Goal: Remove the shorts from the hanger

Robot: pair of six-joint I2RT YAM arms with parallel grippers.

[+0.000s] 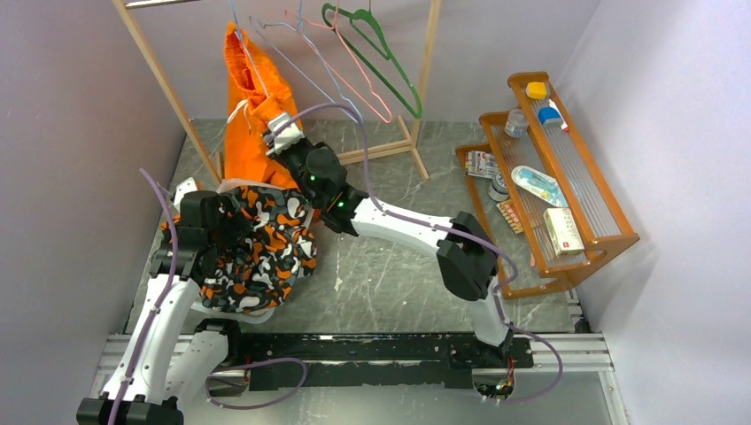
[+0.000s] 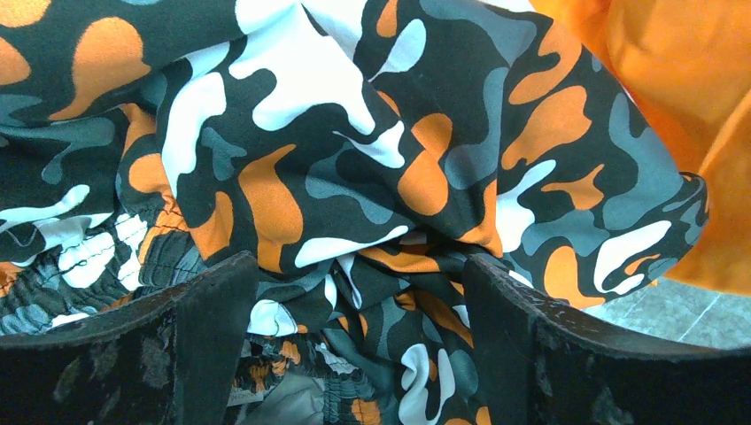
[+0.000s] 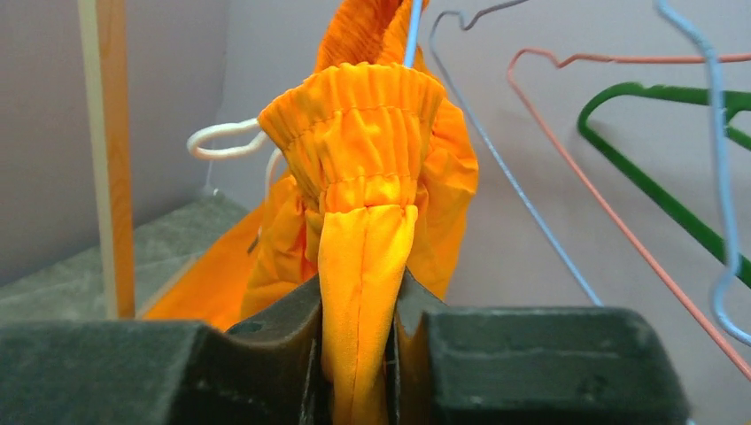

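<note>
Orange shorts (image 1: 257, 97) with a white drawstring hang from a light blue hanger (image 3: 412, 27) on the wooden rack. My right gripper is at their gathered waistband, a fold of orange cloth between its fingers. Camouflage shorts (image 1: 261, 252) in black, orange, white and grey lie heaped in a pale basket at the lower left. Over them my left gripper stands open, its fingers low on the cloth.
Empty blue, pink and green hangers (image 1: 381, 62) hang to the right on the rack. A wooden shelf (image 1: 611, 239) with small boxes and jars stands at the right. The middle floor is clear.
</note>
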